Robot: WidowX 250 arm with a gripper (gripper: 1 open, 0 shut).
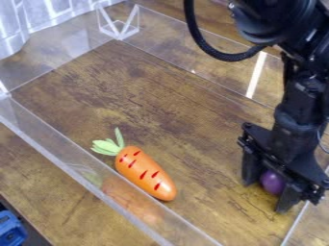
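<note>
My black gripper (278, 184) is low over the wooden floor at the right, its fingers around a small purple object (271, 182). Whether they grip it tightly is hard to tell, as the fingers hide much of it. A toy carrot (141, 171) with green leaves lies apart from the gripper, left of centre.
Clear plastic walls (45, 136) border the wooden area (141, 96), whose middle and back are bare. A blue object (8, 229) sits outside at the lower left, and white fabric (29, 19) is at the back left.
</note>
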